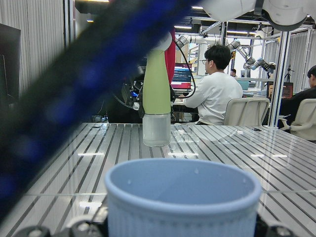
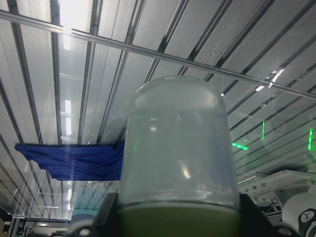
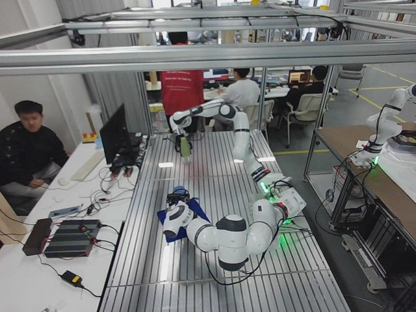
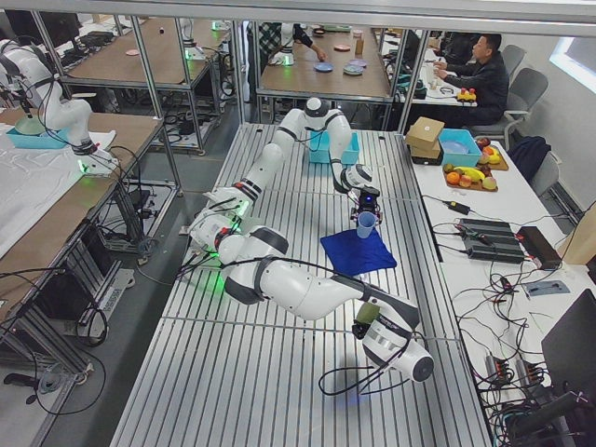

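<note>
A light blue ribbed cup (image 1: 182,207) fills the bottom of the left wrist view, held in my left gripper (image 4: 365,216) above a blue cloth (image 4: 358,253) on the slatted table. My right gripper grips a bottle (image 3: 184,146) with a green body and translucent lower part; in the left wrist view the bottle (image 1: 156,89) is upright beyond the cup, apart from it. Its translucent end (image 2: 177,143) fills the middle of the right wrist view, hiding most of that gripper's fingers.
The slatted table (image 3: 156,273) is mostly clear. A cyan bin (image 4: 331,154) stands at one end. Side desks hold a monitor (image 3: 114,136), boxes, fruit (image 4: 473,177), electronics and cables. A metal frame surrounds the table; people sit nearby.
</note>
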